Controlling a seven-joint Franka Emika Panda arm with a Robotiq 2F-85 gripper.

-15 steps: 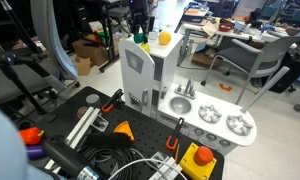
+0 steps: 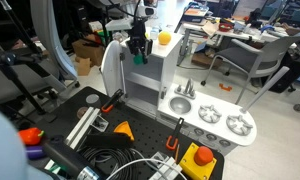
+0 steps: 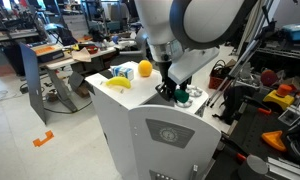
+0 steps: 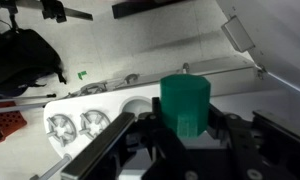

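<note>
A green cup-like object (image 4: 185, 105) fills the middle of the wrist view, with my gripper shut on it. From the first exterior view, the gripper (image 2: 139, 47) points down at the white toy cabinet (image 2: 165, 57), and the green object (image 2: 138, 60) shows beneath its fingers, in front of the cabinet's open side. The cabinet door (image 2: 112, 68) stands open on the left. In the second exterior view, the green object (image 3: 182, 96) is beside the cabinet top (image 3: 125, 92), partly hidden by the gripper (image 3: 174, 88). How far in front of the open side it sits, I cannot tell.
On the cabinet lie an orange ball (image 3: 143, 57), a yellow banana (image 3: 93, 83) and a small blue-and-white item (image 3: 118, 71). Beside it stretches a white toy counter with a sink (image 2: 180, 105) and round burners (image 2: 210, 114). A dark table with tools and cables lies in front.
My gripper has come down with the green object, from above the cabinet's top to in front of its open side. The cabinet's door has swung further open, to the left.
</note>
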